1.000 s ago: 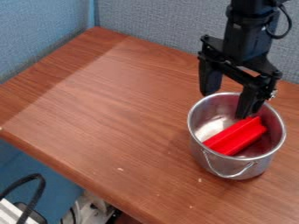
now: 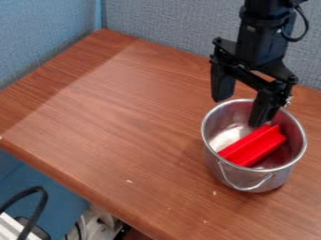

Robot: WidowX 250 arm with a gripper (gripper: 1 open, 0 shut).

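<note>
A metal bucket [image 2: 261, 178] stands on the wooden table at the right, its wire handle hanging down the front. Inside it lie red blocks [image 2: 251, 147], seemingly more than one, side by side on the bottom. My black gripper [image 2: 237, 101] hangs over the bucket with its fingers spread wide, one at the bucket's back left above the rim, the other dipping into the bucket's back right near the red blocks. I see nothing held between them.
The wooden table [image 2: 107, 112] is bare across the left and middle. Blue padded walls [image 2: 175, 23] border the back and left. Black cables and white items lie off the table at the lower left.
My gripper has shifted very slightly to the left. The bucket and red blocks have not moved.
</note>
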